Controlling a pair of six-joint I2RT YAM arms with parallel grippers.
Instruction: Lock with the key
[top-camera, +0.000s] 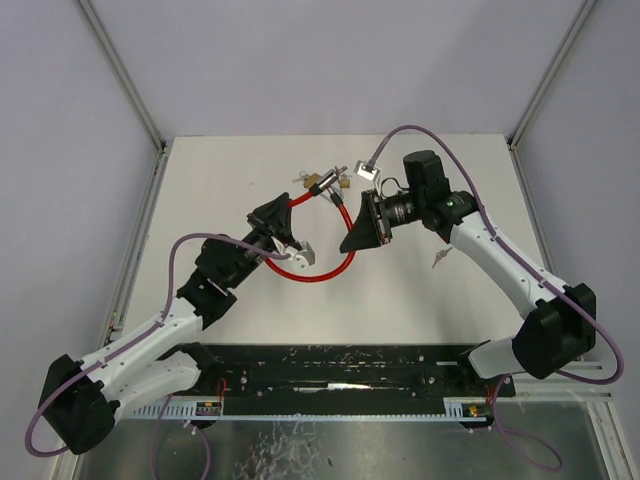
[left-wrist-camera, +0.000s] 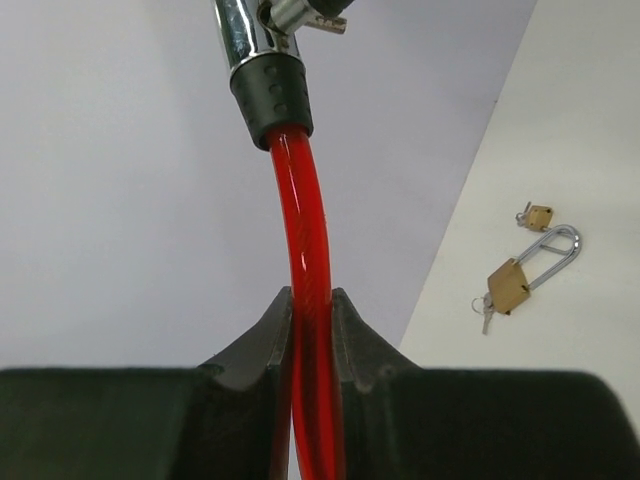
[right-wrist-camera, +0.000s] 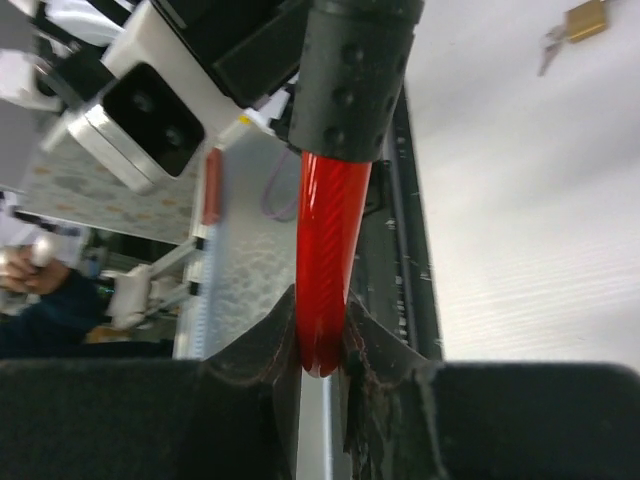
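A red cable lock (top-camera: 307, 277) forms a U between my arms. My left gripper (top-camera: 286, 212) is shut on it below the chrome lock head (left-wrist-camera: 247, 35), which carries a small protruding metal piece. My right gripper (top-camera: 364, 222) is shut on the other end, under a black sleeve (right-wrist-camera: 353, 77); in the right wrist view the red tube sits between the fingertips. Brass padlocks (left-wrist-camera: 508, 286) with keys lie on the table at the back, partly hidden by the lock in the top view.
The white table (top-camera: 210, 200) is mostly clear at left and front. A loose key (top-camera: 441, 255) lies at the right, near the right arm. The dark table edge runs along the front.
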